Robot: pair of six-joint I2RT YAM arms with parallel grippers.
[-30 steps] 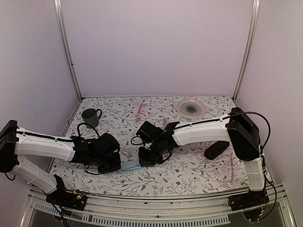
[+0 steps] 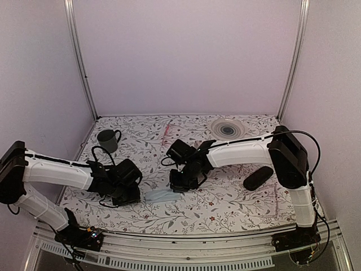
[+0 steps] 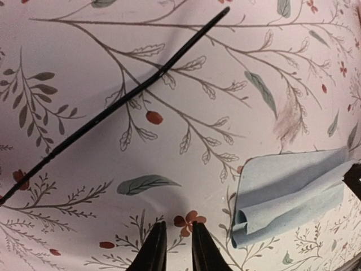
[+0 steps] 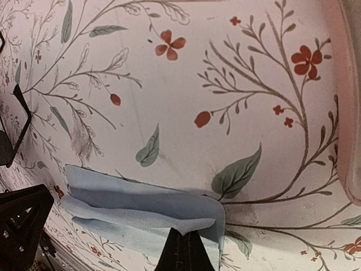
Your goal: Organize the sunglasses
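Note:
A pale blue cloth [image 3: 282, 175] lies folded on the flowered table between my grippers, a narrow flap turned over along it. My left gripper is part open just left of the cloth, nothing between its fingers. My right gripper is shut at the right end of the cloth, its tips at the raised flap; whether cloth is between them I cannot tell. A dark elongated object [image 2: 258, 178], possibly a case, lies at the right of the table; I see no sunglasses clearly.
A dark mug [image 2: 107, 141] stands at the back left, a round dish [image 2: 228, 129] at the back right. A thin pink object [image 2: 166, 134] lies at the back middle. The front strip of table is mostly clear.
My right gripper has moved a little right and toward the back, and the cloth shows more fully, shifted slightly right. The left arm has moved slightly.

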